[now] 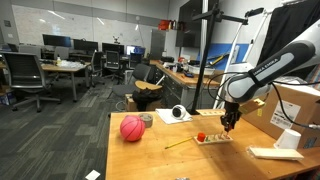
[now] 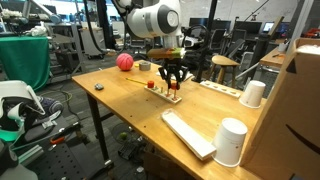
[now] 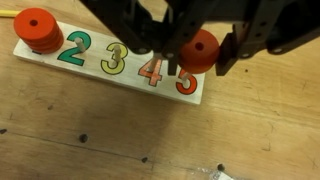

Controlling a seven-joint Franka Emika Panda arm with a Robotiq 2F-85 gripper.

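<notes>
A wooden number board (image 3: 107,62) with pegs and painted numerals lies on the table. Red discs (image 3: 37,30) are stacked at its left end, beside the 2. My gripper is shut on a red ring (image 3: 198,50) with a hole in its middle, held over the board's right end near the 4 and 5. Whether the ring touches a peg cannot be told. In exterior view 2 the board (image 2: 163,92) lies below the gripper (image 2: 174,78), and the red ring shows under its fingers.
A yellow stick (image 1: 179,143) lies left of the board, and a red ball (image 1: 132,128) is farther left. White cups (image 2: 229,142) and a white flat block (image 2: 188,134) occupy the right side by a cardboard box (image 2: 285,125). The table's near-left area is clear.
</notes>
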